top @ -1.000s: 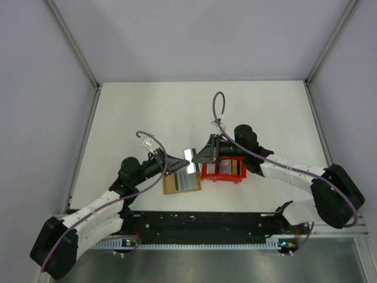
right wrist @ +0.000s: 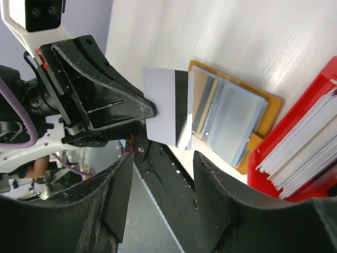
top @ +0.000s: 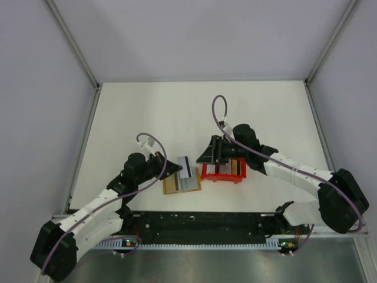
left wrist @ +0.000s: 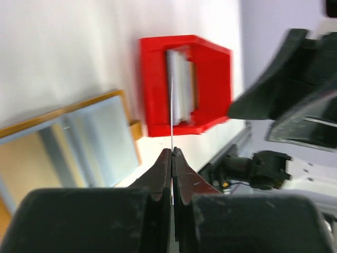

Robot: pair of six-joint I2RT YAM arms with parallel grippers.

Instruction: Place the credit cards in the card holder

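Observation:
My left gripper [top: 178, 167] is shut on a card [top: 185, 167], grey-white with a dark stripe. The left wrist view shows this card edge-on as a thin line rising from the closed fingertips. In the right wrist view its face [right wrist: 160, 100] is turned to me, gripped at one edge. My right gripper stands open, its two fingers apart and empty, with the card a little beyond their tips. A red open box [left wrist: 155, 87] holds several cards [left wrist: 181, 84] on edge. A shallow tan tray [right wrist: 273, 110] bears several overlapping cards [right wrist: 235, 118].
The tan tray and the red box sit side by side near the table's front edge, below the grippers. Behind them the white table [top: 153, 106] is clear. Both arms are close together over the tray and box.
A second ago the card reached between both grippers. Now the right gripper is apart from it, with its fingers spread, and the card has shifted left with the left gripper, tilting slightly.

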